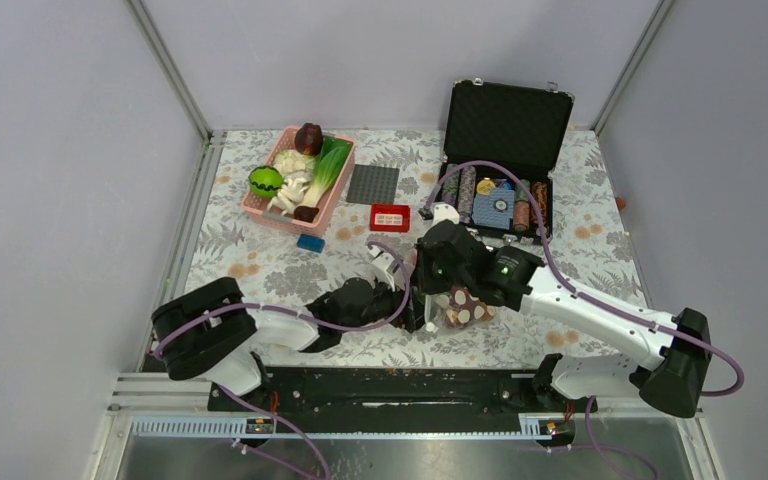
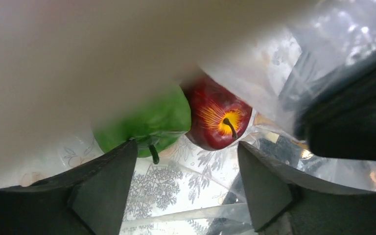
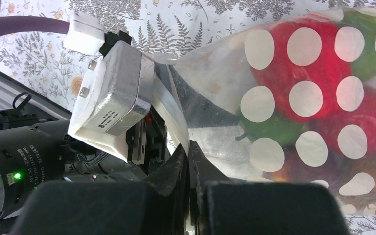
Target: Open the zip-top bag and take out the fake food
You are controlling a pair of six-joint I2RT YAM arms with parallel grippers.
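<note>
The clear zip top bag with white dots (image 1: 468,310) lies near the table's front, holding fake food. My right gripper is shut on the bag's edge, lifting it. My left gripper is inside the bag's opening, part open, with nothing between its fingers; just beyond them sit a green pepper (image 2: 152,117) and a red apple (image 2: 215,107). Behind the dotted film in the right wrist view, red and green items show, blurred by the plastic.
A pink basket of vegetables (image 1: 250,208) stands back left, an open black case (image 1: 505,120) back right. A grey pad (image 1: 373,185), a red tray (image 1: 390,210) and a blue block (image 1: 311,243) lie between. The front left table area is clear.
</note>
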